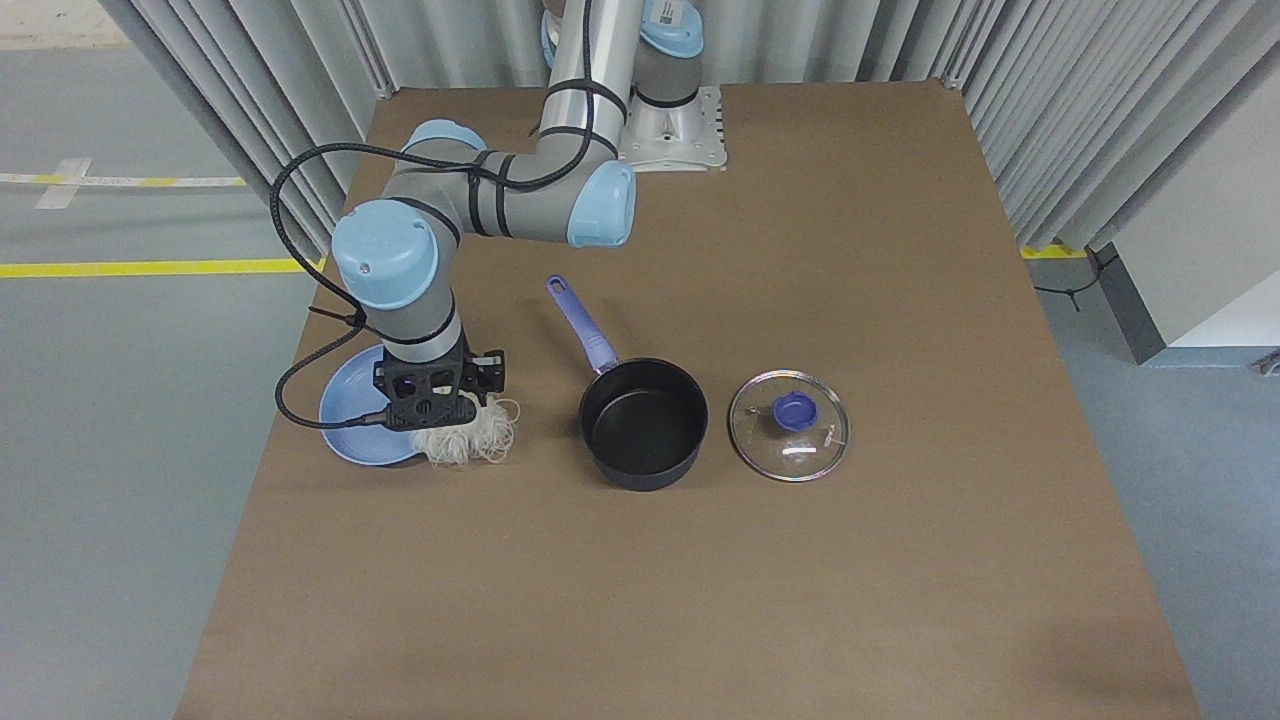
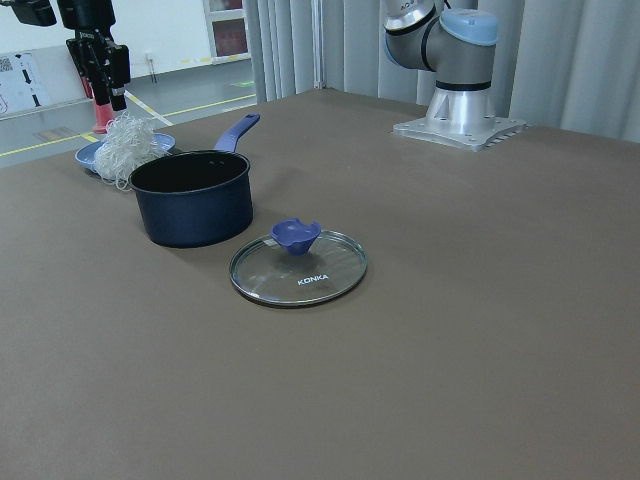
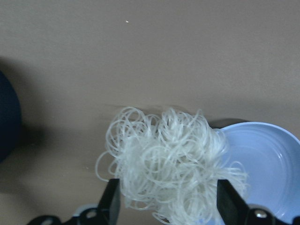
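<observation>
My gripper stands open just above a loose white tangle of noodle-like strands [image 1: 470, 438] [image 3: 168, 164], which lies on and partly beside the blue plate [image 1: 354, 432] [image 3: 262, 159]. In the front view the wrist hides much of plate and strands. The black pot [image 1: 643, 438] [image 2: 195, 210], its purple handle [image 1: 581, 322] pointing back, sits to the right of them, empty as far as seen.
A glass lid with a blue knob [image 1: 795, 410] lies right of the pot. The brown table [image 1: 840, 600] is clear in front and on the right. The robot's base [image 1: 678, 138] is at the back.
</observation>
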